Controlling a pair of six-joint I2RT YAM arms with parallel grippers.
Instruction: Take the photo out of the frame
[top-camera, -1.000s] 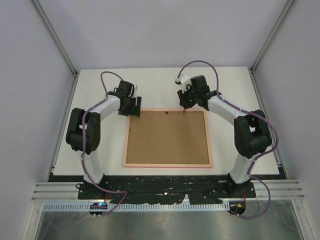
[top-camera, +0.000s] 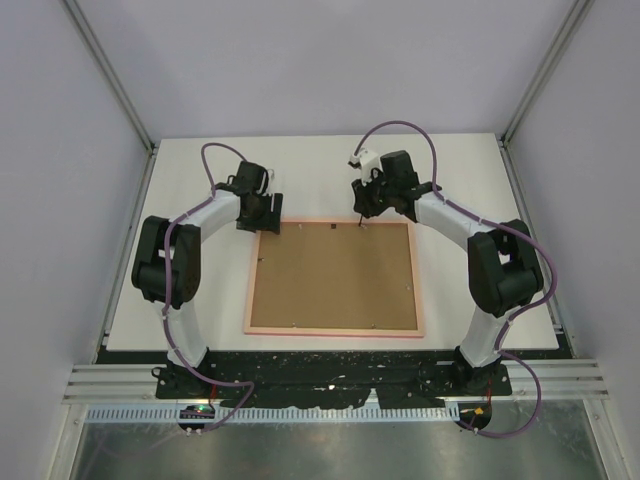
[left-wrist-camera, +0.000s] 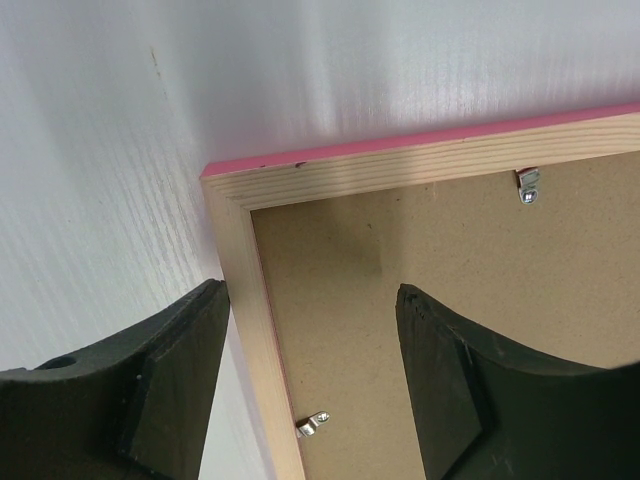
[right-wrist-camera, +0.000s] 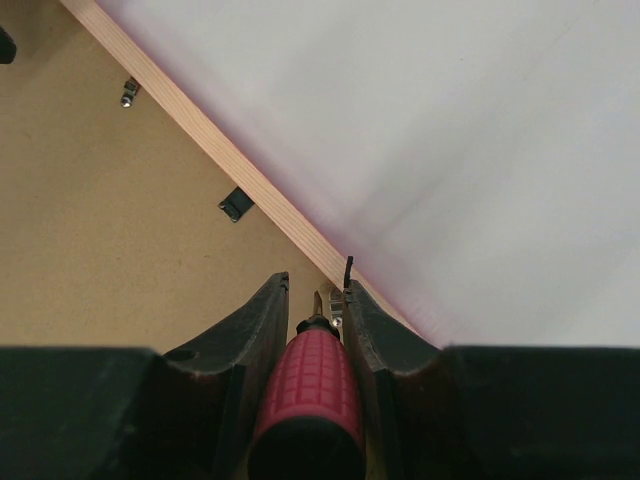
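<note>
The picture frame (top-camera: 336, 331) lies face down on the table, its brown backing board (top-camera: 333, 275) up, with small metal clips along the inner edges. In the right wrist view, my right gripper is shut on a red-and-black-handled screwdriver (right-wrist-camera: 310, 385). The screwdriver's thin tip is at a metal clip (right-wrist-camera: 336, 308) by the wooden edge; exact contact cannot be told. My left gripper stands part open over the frame's corner, one finger at the outer side of the wooden border (left-wrist-camera: 245, 270), the other over the board. Another clip (left-wrist-camera: 312, 424) shows between its fingers.
A second clip (left-wrist-camera: 527, 185) sits on the adjoining side of the frame. A black hanger tab (right-wrist-camera: 237, 204) lies on the board near the edge. The white table (top-camera: 190, 320) is bare around the frame.
The right gripper and screwdriver tip have shifted slightly to the left along the frame's far edge. My left arm looks unmoved.
</note>
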